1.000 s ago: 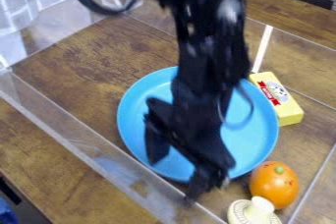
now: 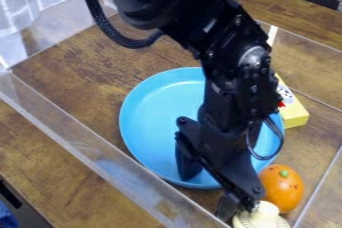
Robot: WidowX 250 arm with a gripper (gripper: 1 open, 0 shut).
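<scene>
My black gripper [image 2: 214, 177] reaches down over the blue plate [image 2: 150, 112], open, its lower fingers near the plate's front edge and the white mushroom-like object [image 2: 257, 218] at the bottom right. An orange fruit [image 2: 282, 185] lies just right of the gripper. A yellow box [image 2: 287, 107] sits right of the plate, partly hidden by the arm.
A clear plastic barrier [image 2: 114, 167] runs along the front left of the wooden surface [image 2: 74, 62]. Bare wood lies at the left and back.
Since a second ago the gripper has moved slightly down and right toward the bottom-right corner. It has moved a little to the right over the last second. The objects look unmoved.
</scene>
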